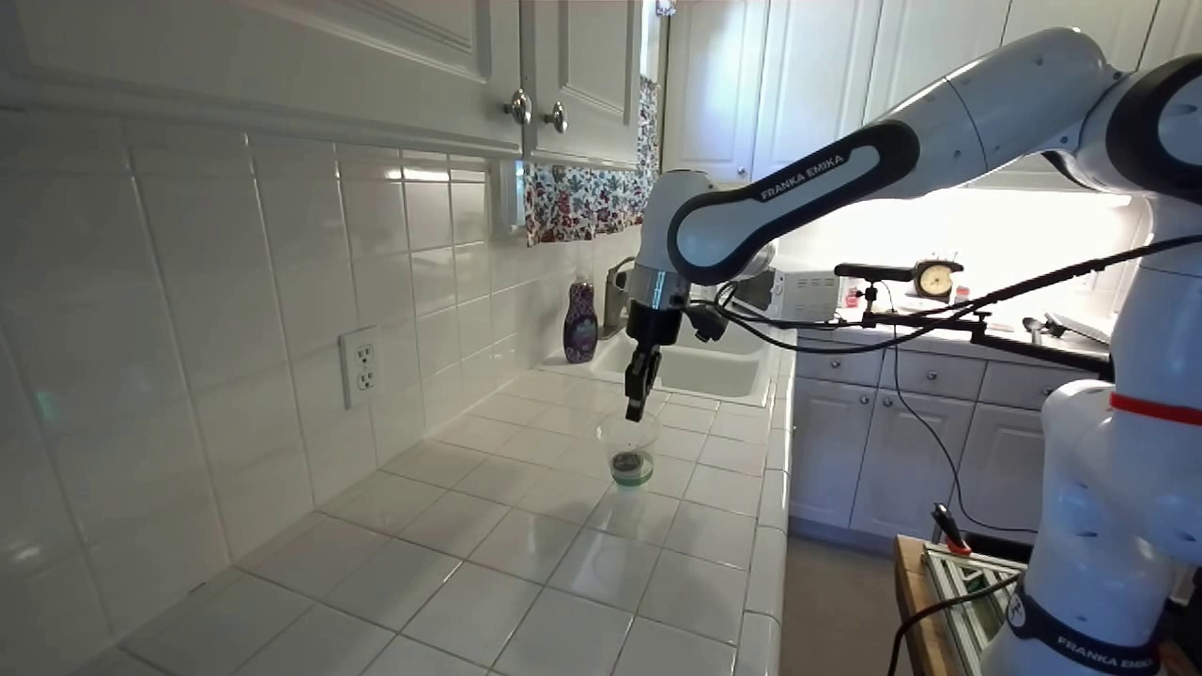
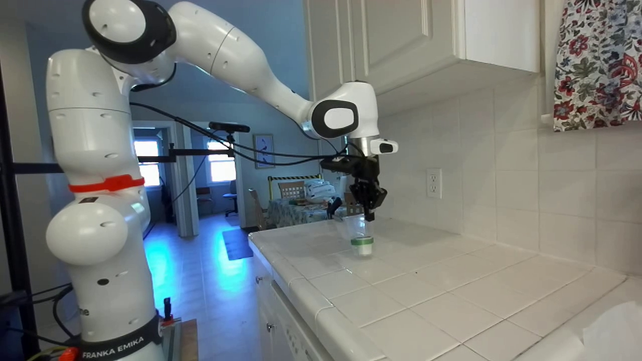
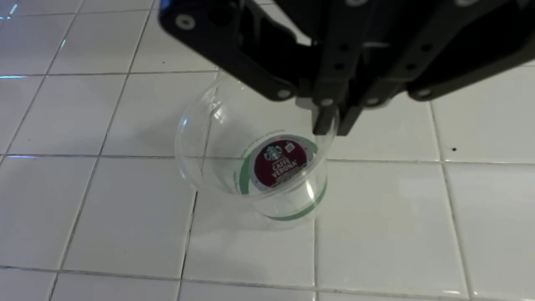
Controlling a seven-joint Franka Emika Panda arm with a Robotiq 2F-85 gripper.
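Observation:
A clear plastic cup [image 3: 235, 135] shows in the wrist view, its mouth tipped toward the camera. Inside at the bottom lies a coffee pod [image 3: 281, 163] with a dark red Caffè Verona lid and a green and white border. My gripper is shut on the cup's rim at one side, the fingertips straddling the thin wall. From outside, the cup [image 2: 359, 228] hangs or stands just under my gripper [image 2: 368, 215], roughly upright. Whether its base touches the tiles is hard to tell.
White tiled counter [image 1: 507, 530] lies bare in front of the cup. Behind it are a sink [image 1: 704, 366] and a purple bottle [image 1: 580, 321] by the wall. A cabinet [image 2: 415, 36] overhangs the counter, whose open edge [image 2: 289, 280] drops to the floor.

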